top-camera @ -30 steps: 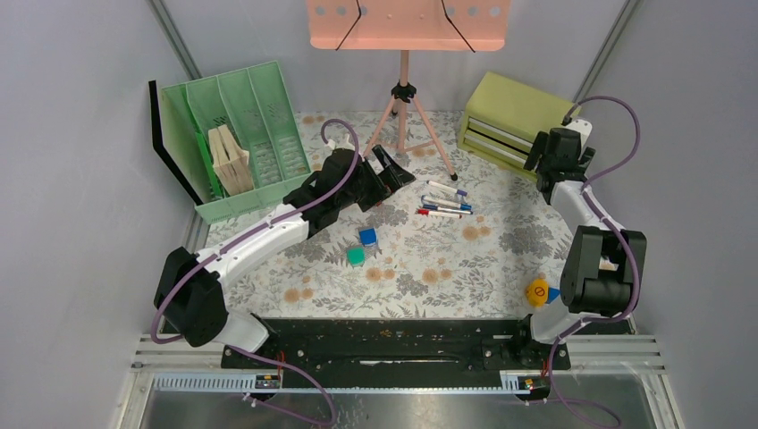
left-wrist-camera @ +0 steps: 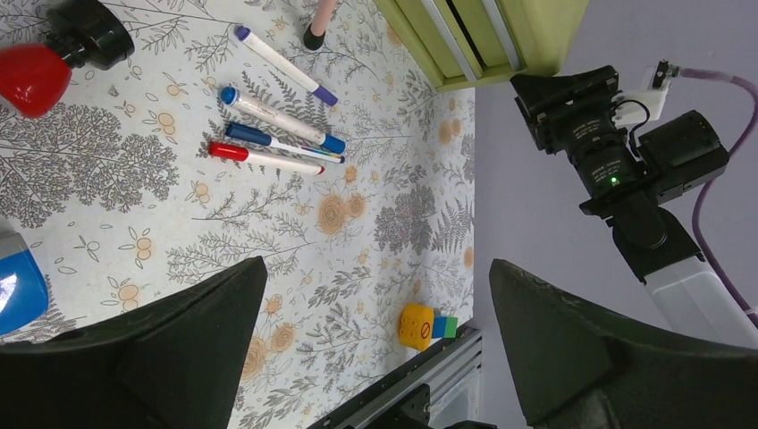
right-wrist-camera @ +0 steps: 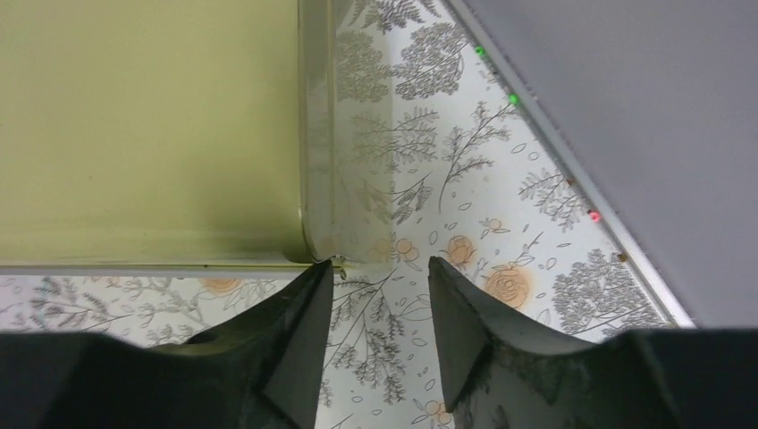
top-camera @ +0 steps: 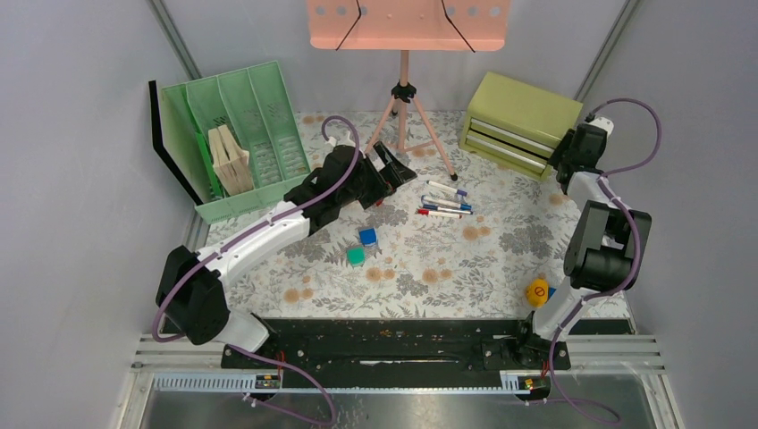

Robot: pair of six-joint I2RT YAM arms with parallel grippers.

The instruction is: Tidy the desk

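At the back right stands a green cabinet (top-camera: 527,105) with drawer fronts facing the desk. My right gripper (top-camera: 561,152) is by its front right corner. In the right wrist view, the fingers (right-wrist-camera: 299,344) are part open near the cabinet's lower edge (right-wrist-camera: 179,270), with nothing between them. My left gripper (top-camera: 402,168) is wide open and empty over the desk's middle. Several markers (top-camera: 445,204) lie grouped right of it. A blue block (top-camera: 367,237) and a green block (top-camera: 356,256) sit nearer the front. The left wrist view shows a red, black-capped object (left-wrist-camera: 36,79).
A green compartment box (top-camera: 284,147) holding a beige item (top-camera: 230,161) stands at the back left. The pink stand (top-camera: 402,71) rises at the back middle. A yellow toy (top-camera: 537,291) sits front right, beside the right arm. The desk's front middle is clear.
The left arm and desk objects look the same.
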